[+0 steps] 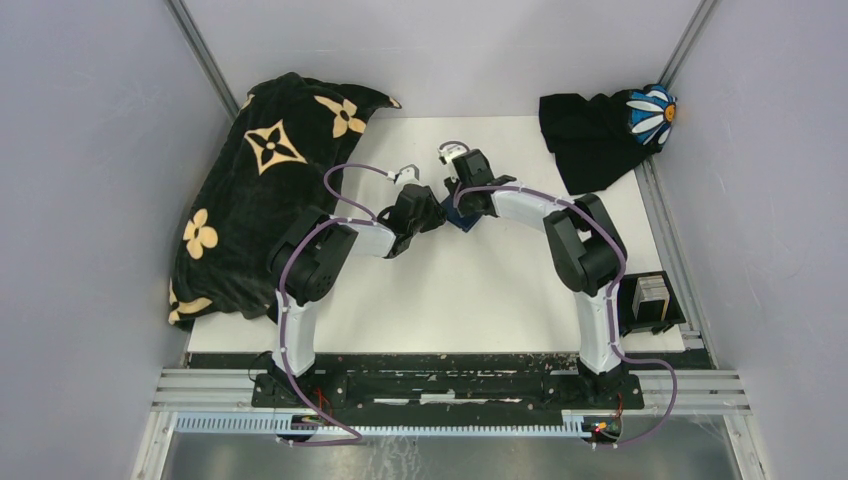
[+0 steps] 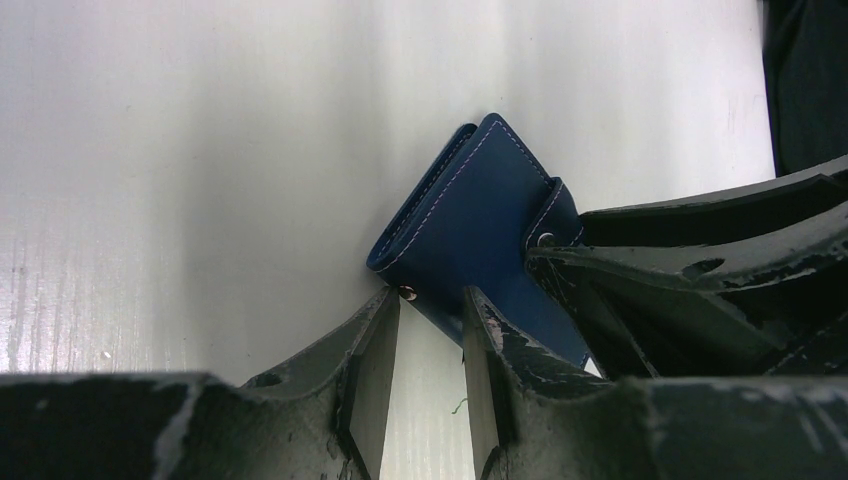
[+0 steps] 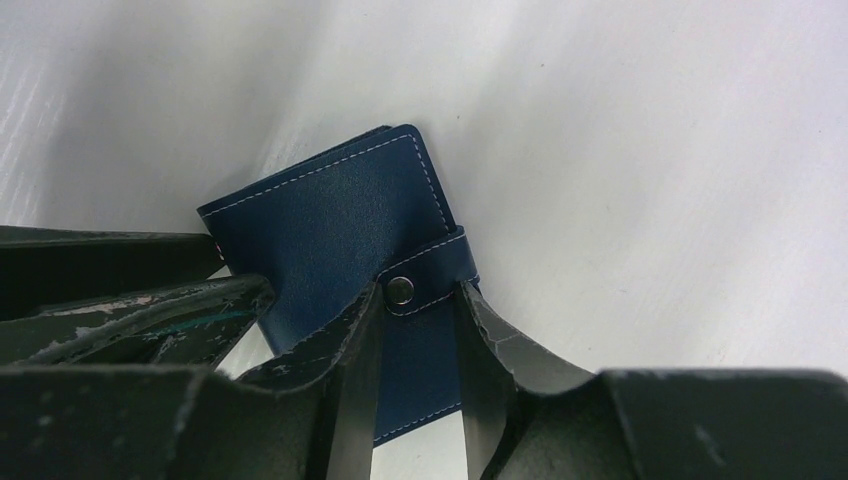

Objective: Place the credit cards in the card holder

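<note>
The dark blue card holder (image 3: pixel 320 215) lies on the white table, with a snap strap (image 3: pixel 440 270) across its side. My left gripper is part open at one edge of the holder; I cannot tell whether that edge lies between its fingers. Over the strap my right gripper stands part open, the snap showing between its fingertips. In the left wrist view the right gripper's fingers (image 2: pixel 640 262) reach the snap. From above, the arms cover most of the holder (image 1: pixel 468 223). No loose card shows near it.
At the right edge a black tray (image 1: pixel 676 305) bears a pale block-like stack (image 1: pixel 651 298). A dark patterned cloth (image 1: pixel 250 200) covers the left side, a black cloth (image 1: pixel 595 140) the far right. The table's front middle (image 1: pixel 450 300) is bare.
</note>
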